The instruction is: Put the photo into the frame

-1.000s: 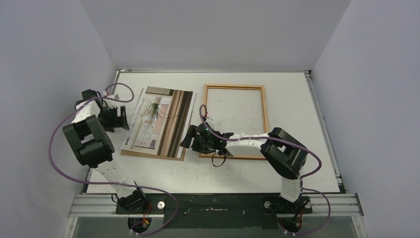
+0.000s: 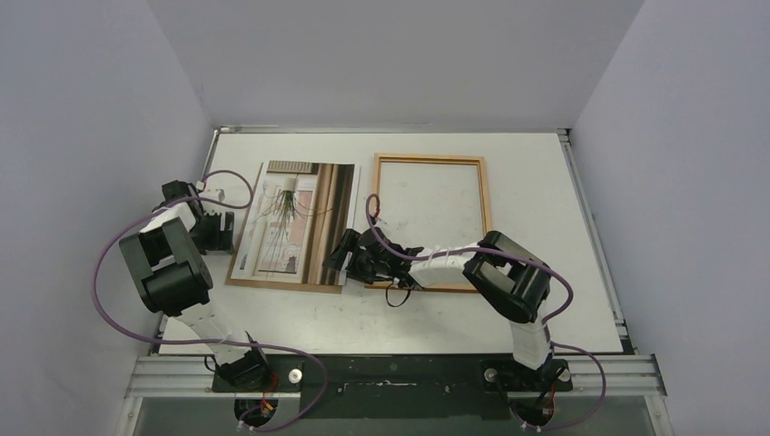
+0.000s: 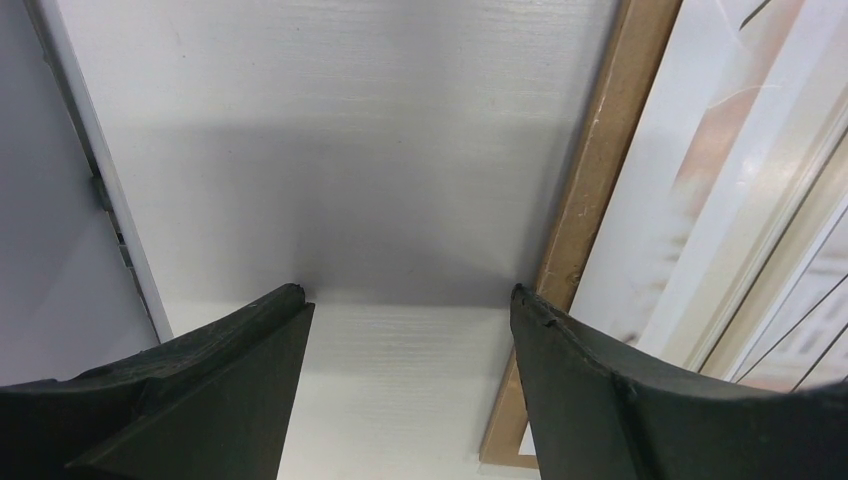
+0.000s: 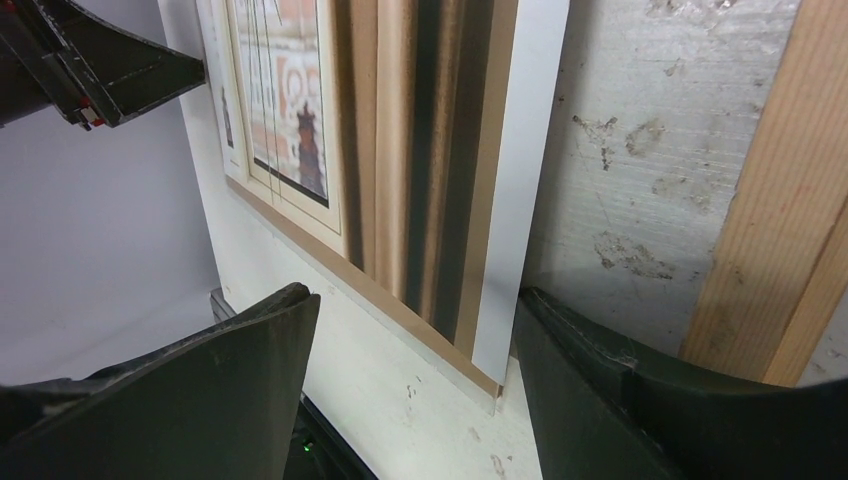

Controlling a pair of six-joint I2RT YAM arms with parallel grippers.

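Note:
The photo [image 2: 289,222], a picture of a plant and a window, lies on a slightly larger brown board [image 2: 300,287] on the left half of the table. To its right lies the wooden frame [image 2: 432,159], its inside bare. Beside the board's left edge is my left gripper [image 2: 218,245]; its right finger [image 3: 580,390] meets that edge, and mostly bare table shows between the open fingers. My right gripper stands open at the board's front right corner. Its right finger [image 4: 610,390] sits just outside the photo's white border [image 4: 520,200], with the corner between the fingers, ungripped.
My right forearm [image 2: 445,265] crosses the front part of the frame. A side wall [image 2: 109,136] stands close by my left arm. The table [image 2: 536,218] is clear right of the frame and along the front.
Compared with a second ago, photo and board have slid slightly right. My left gripper has come toward the front and a little right. The right gripper has hardly moved.

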